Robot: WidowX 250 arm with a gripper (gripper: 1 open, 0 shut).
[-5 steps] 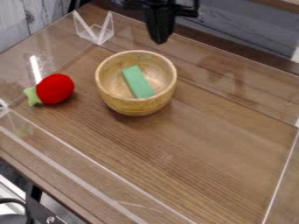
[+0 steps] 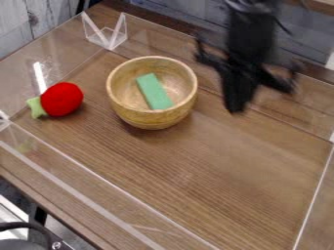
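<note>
A wooden bowl (image 2: pixel 181 103) holds a green block (image 2: pixel 154 90). My gripper (image 2: pixel 255 76) is a dark, motion-blurred shape at the upper right, to the right of the bowl and apart from it; its fingers are too blurred to show whether they are open or shut. A red round object (image 2: pixel 62 97) with some green beside it lies at the left.
A clear wire or plastic piece (image 2: pixel 104 29) stands at the top left. The wooden table (image 2: pixel 196 186) is bare in the lower and right parts. A dark object sits at the bottom left edge.
My gripper has come down from the top edge and moved right, over the table right of the bowl. The bowl and red object are unmoved.
</note>
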